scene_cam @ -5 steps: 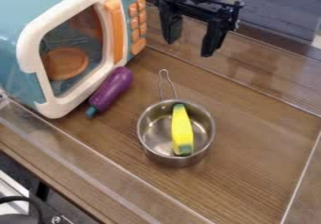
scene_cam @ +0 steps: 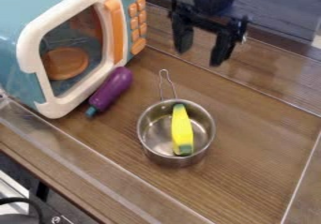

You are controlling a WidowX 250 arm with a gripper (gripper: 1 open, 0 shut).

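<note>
A steel pot (scene_cam: pixel 160 142) with an upright-angled wire handle sits on the wooden counter, holding a yellow vegetable (scene_cam: pixel 182 128) with green ends. A purple eggplant (scene_cam: pixel 111 90) lies to its upper left, beside a toy microwave (scene_cam: pixel 55 104) with an orange plate visible inside. My dark gripper (scene_cam: pixel 202 42) hangs at the back, above and behind the pot, its two fingers spread open with nothing seen between them.
The counter (scene_cam: pixel 257 148) is clear to the right of the pot and toward the back. A grey wall runs along the rear. Dark cables and a white object sit off the lower left edge.
My gripper has shifted slightly, a little to the right from its earlier position at the back. The pot, vegetables and microwave have stayed put.
</note>
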